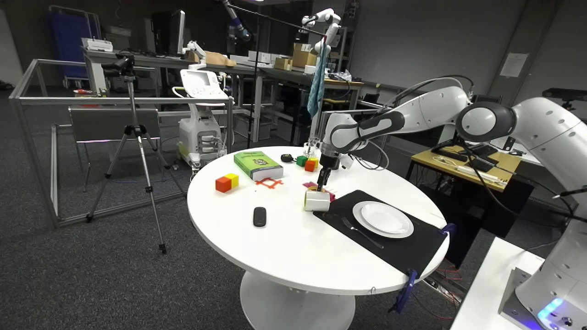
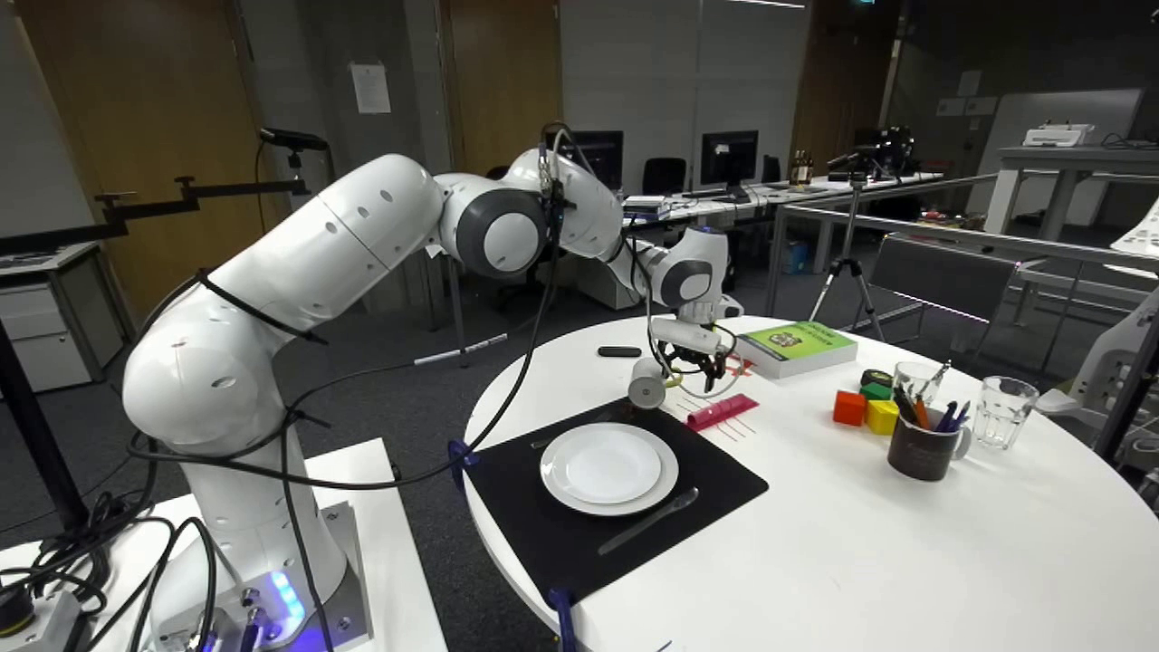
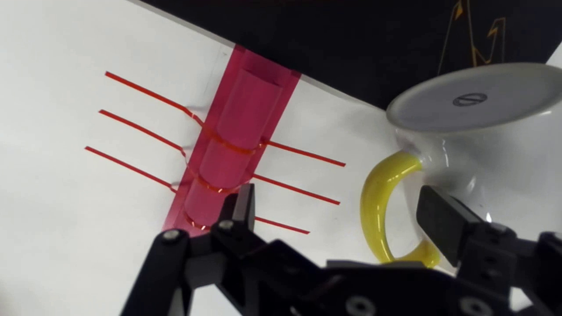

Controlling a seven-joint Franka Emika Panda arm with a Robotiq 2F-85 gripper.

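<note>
A white mug lies on its side on the table, its base facing the placemat. Its yellow handle stands out toward the middle of the wrist view. My gripper is open low over the mug, with the handle in the gap between its fingers. The right finger overlaps the space between handle and mug body; whether it touches either cannot be told. The left finger is well away from the handle, over a pink holder with red strips. In exterior view 1, the gripper is just behind the mug.
A black placemat with stacked white plates and cutlery adjoins the mug. The green book, coloured cubes and a dark mouse are farther off. A pen mug and glasses stand opposite. The table's front is clear.
</note>
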